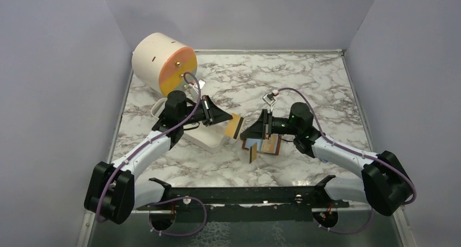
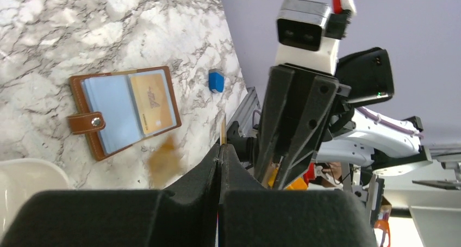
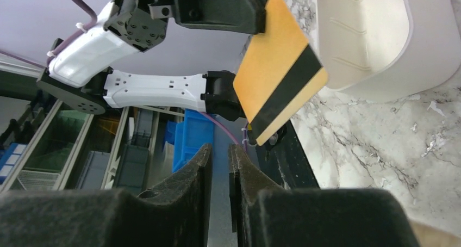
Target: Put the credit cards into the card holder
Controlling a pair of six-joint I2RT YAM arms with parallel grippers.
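A gold card with a black stripe [image 3: 280, 67] is pinched at one edge by my left gripper [image 1: 231, 116], shut on it above the table. In the left wrist view this card [image 2: 223, 131] shows edge-on at the left gripper's tips [image 2: 220, 149]. My right gripper is shut, with nothing seen between its fingers, close beside the held card's lower edge. A second gold card [image 1: 253, 153], blurred in the left wrist view [image 2: 164, 162], is loose in front of the holder. The brown card holder [image 2: 95, 143] lies open, pale blue sleeves inside and a gold card [image 2: 152, 103] on its right part.
A white bin [image 3: 391, 73] stands under the left arm. A small blue block [image 2: 216, 81] lies right of the holder. At the back left rests a large white drum [image 1: 157, 56]. The back and right of the marble table are otherwise clear.
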